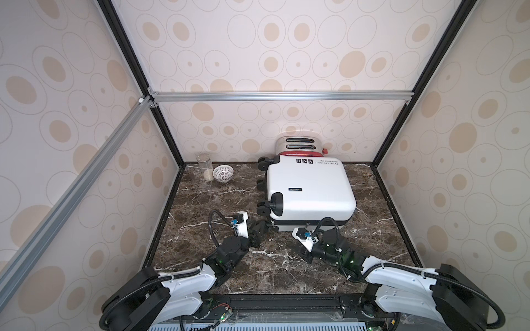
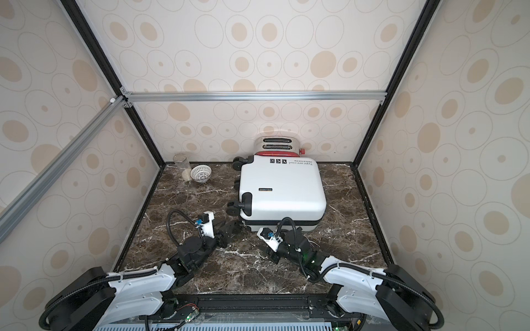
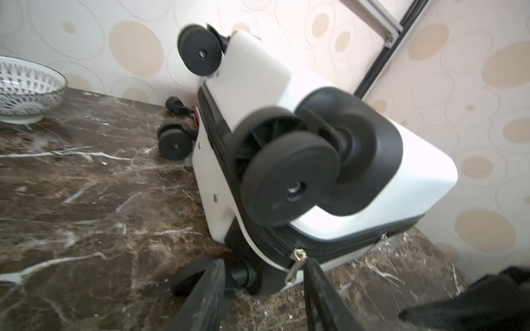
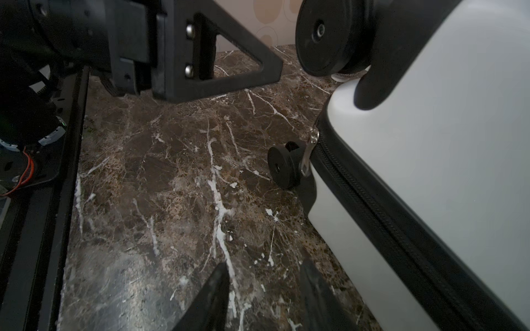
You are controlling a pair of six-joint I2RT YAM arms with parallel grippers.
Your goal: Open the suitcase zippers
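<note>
The white suitcase (image 1: 314,190) lies flat on the marble top, its black wheels (image 3: 289,179) facing left and its black zipper band (image 4: 381,220) along the side. One zipper pull hangs at the corner near the wheel; the right wrist view shows that corner pull (image 4: 309,151) too. A second small pull (image 3: 383,237) shows farther along the band. My left gripper is parted just in front of the corner pull, with no contact showing. My right gripper stands open over bare marble, in front of the suitcase's near side, nothing between its fingers.
A toaster (image 1: 299,144) stands right behind the suitcase. A patterned bowl (image 1: 223,173) and a clear jar (image 1: 205,166) sit at the back left. Marble (image 1: 207,201) left of the wheels is clear. In the right wrist view, the left gripper's finger (image 4: 220,71) is close by.
</note>
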